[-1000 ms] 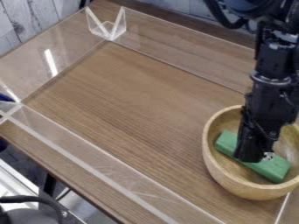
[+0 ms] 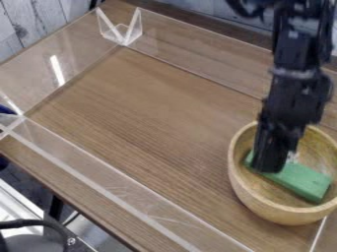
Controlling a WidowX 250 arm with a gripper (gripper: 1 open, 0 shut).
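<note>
A round wooden bowl [image 2: 261,202] sits at the right of the camera view, holding a green block [image 2: 301,180]. My black gripper [image 2: 270,157] hangs over the bowl's back half, its tips low at the block's left end and partly blurred. It looks shut, and I cannot see anything held between the fingertips.
The wooden table [image 2: 138,123] is largely clear to the left of the bowl, with transparent panels along its edges. A black cable [image 2: 33,226] shows at the bottom left.
The gripper has shifted slightly up and left and is more blurred. The bowl and green block look nearly unchanged.
</note>
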